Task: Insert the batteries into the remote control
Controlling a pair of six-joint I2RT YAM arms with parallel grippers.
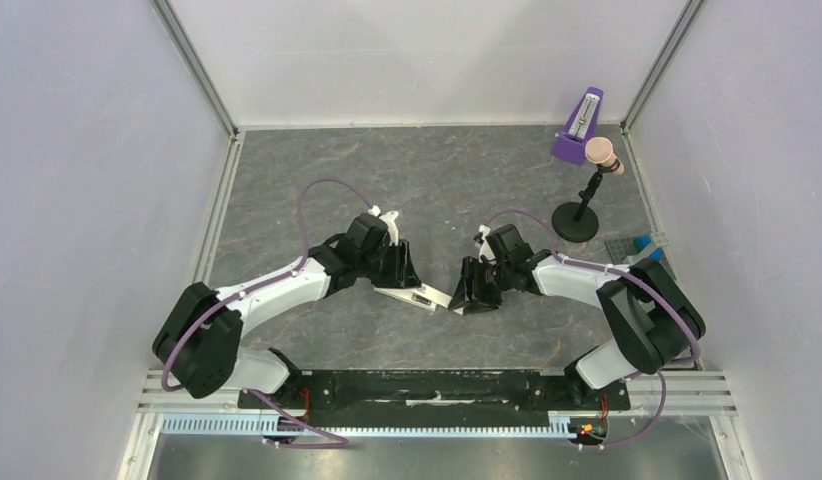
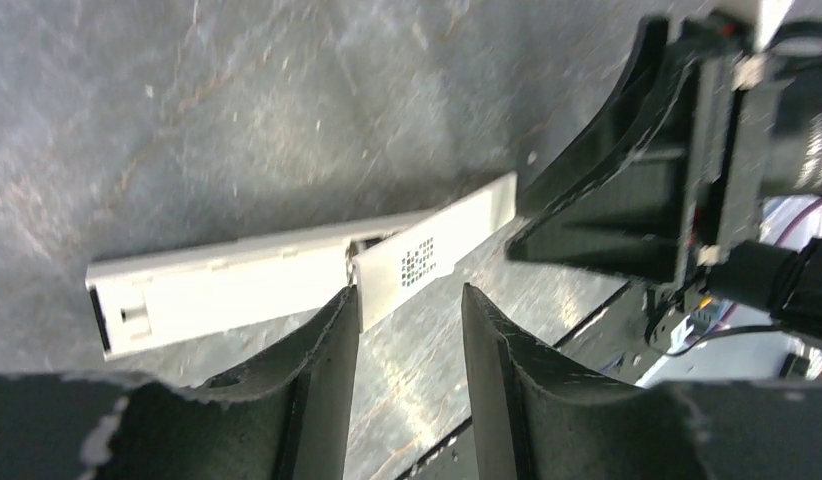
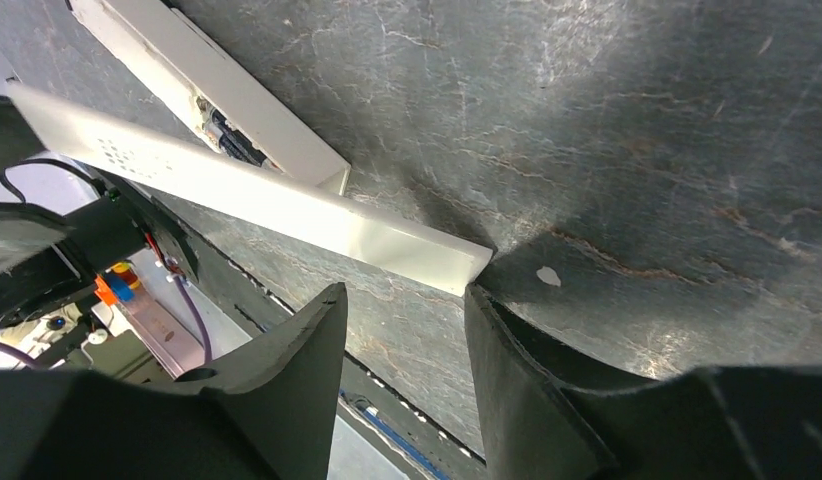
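Observation:
The white remote [image 1: 405, 300] [image 2: 217, 290] [image 3: 147, 45] lies on the table, dark batteries [image 3: 232, 140] showing in an opening. A long white cover piece [image 1: 436, 297] [image 2: 427, 250] [image 3: 287, 210] slants over it. My left gripper [image 1: 403, 270] stands open at the cover's left end. My right gripper [image 1: 467, 290] is at the other end, its fingers apart with the cover's tip at one fingertip; whether it grips is unclear.
A purple metronome [image 1: 572, 135] and a lamp [image 1: 577, 220] stand at the back right, a small grid tray [image 1: 622, 250] at the right edge. The back left of the table is clear.

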